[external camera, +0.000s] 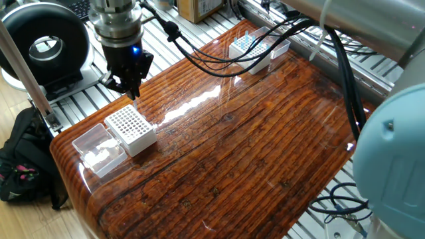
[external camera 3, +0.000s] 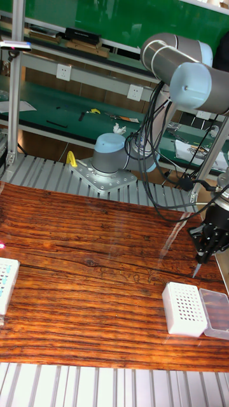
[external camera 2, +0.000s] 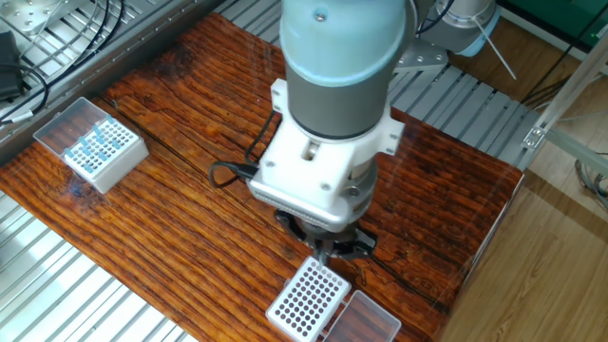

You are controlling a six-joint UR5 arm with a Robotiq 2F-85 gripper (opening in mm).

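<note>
A white rack (external camera: 131, 129) with rows of empty-looking holes lies near the table's left corner, its clear lid (external camera: 99, 150) folded open beside it. My gripper (external camera: 135, 93) is just above the rack's back edge, pointing down. Its fingers are together, and a thin pale pipette tip (external camera 3: 196, 271) shows below them in the third exterior view. In the second exterior view the gripper (external camera 2: 323, 251) is over the rack's upper end; whether the tip touches a hole cannot be seen. A second white rack (external camera 2: 106, 155) holds several blue tips (external camera 2: 91, 142) standing upright.
The glossy wooden table (external camera: 226, 146) is bare between the two racks. The second rack's clear lid (external camera: 279, 45) stands open. Loose black cables (external camera: 219, 63) hang from the arm over the table's back. A black ring-shaped object (external camera: 46, 50) stands beyond the table.
</note>
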